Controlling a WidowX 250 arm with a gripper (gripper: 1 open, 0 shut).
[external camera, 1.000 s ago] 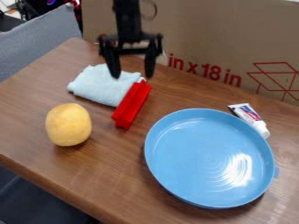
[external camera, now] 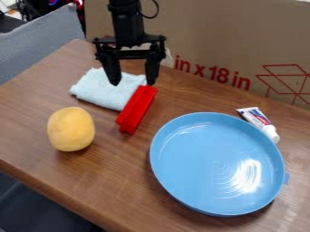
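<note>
My black gripper (external camera: 130,71) hangs open above a folded pale blue cloth (external camera: 100,89) and a red elongated object (external camera: 136,111), which lies along the cloth's right side. A yellow round object (external camera: 71,129) sits at the left front. A large blue plate (external camera: 216,163) occupies the right front of the wooden table. A white tube (external camera: 259,124) with blue and red markings lies behind the plate at the right.
A cardboard box (external camera: 230,45) stands along the back of the table (external camera: 109,181). A grey surface is at the far left. The table's middle front, between yellow object and plate, is clear.
The gripper was blurred a second ago, slightly higher and to the right; it now hangs sharp and a little lower. The objects on the table have not moved.
</note>
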